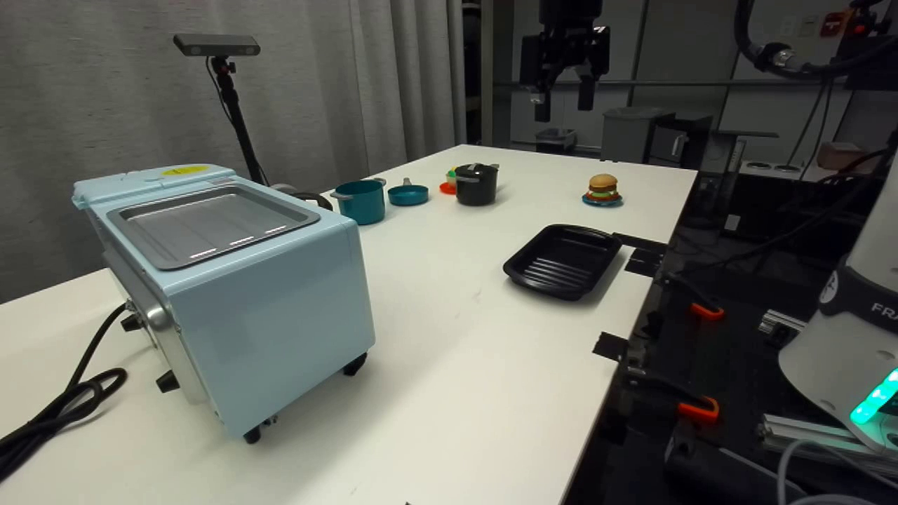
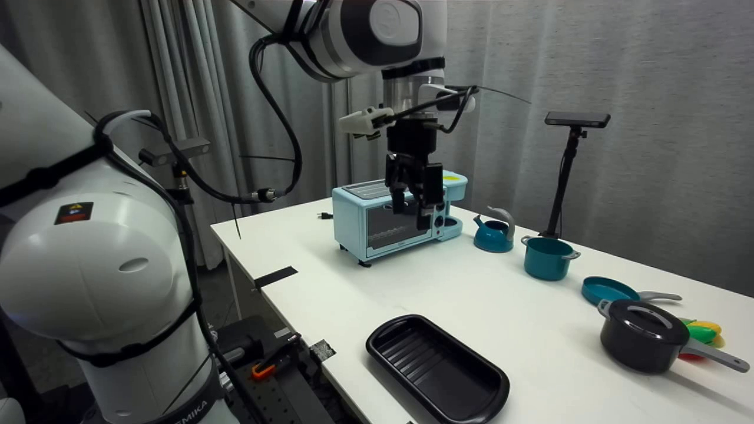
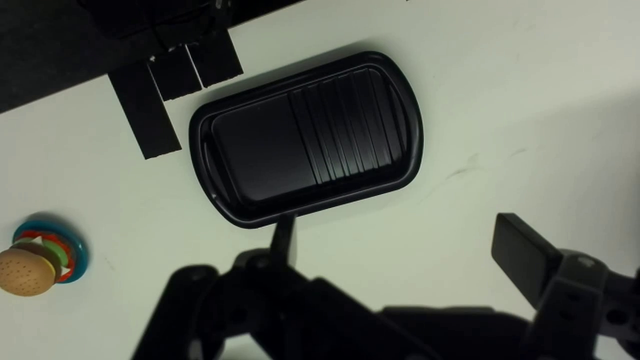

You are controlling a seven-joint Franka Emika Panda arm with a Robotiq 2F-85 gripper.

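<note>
High over the table, my gripper stands open, with a wide gap and nothing between its fingers. The wrist view shows the two fingertips well apart, with bare white table visible between them. A black ribbed baking tray lies on the table near its edge, below my gripper and apart from it. Off to the tray's side, a toy burger rests on a small blue plate. A light blue toaster oven sits at the other end of the table, its glass door shut.
Along the curtain side stand a teal kettle, a teal pot, a teal pan and a lidded black pot. Behind that pot are colourful toy pieces. The table's middle is clear.
</note>
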